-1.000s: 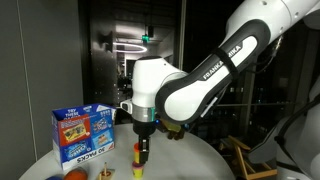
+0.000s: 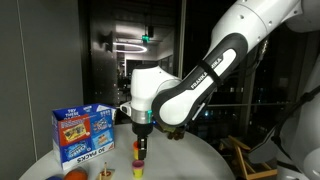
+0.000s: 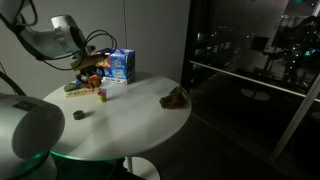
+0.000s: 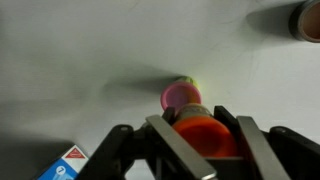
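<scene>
My gripper is shut on a round orange tub, whose top [image 4: 207, 137] shows between the fingers in the wrist view. A small yellow tub [image 2: 138, 173] with a pink lid [image 4: 181, 97] stands on the table just below and beside the gripper. In exterior view 2 the orange tub [image 3: 95, 82] hangs near the pink-and-yellow tub [image 3: 102, 95]. Whether the two tubs touch is hard to tell.
A blue toy box [image 2: 84, 135] stands on the round white table [image 3: 140, 115] behind the gripper. A dark round tub [image 3: 79, 115] sits apart toward the front, and a brown object [image 3: 175, 99] near the right edge. Mid-table is clear.
The gripper has shifted slightly, and the pink lid of the lower tub now shows more clearly beneath it. The toy box has not moved.
</scene>
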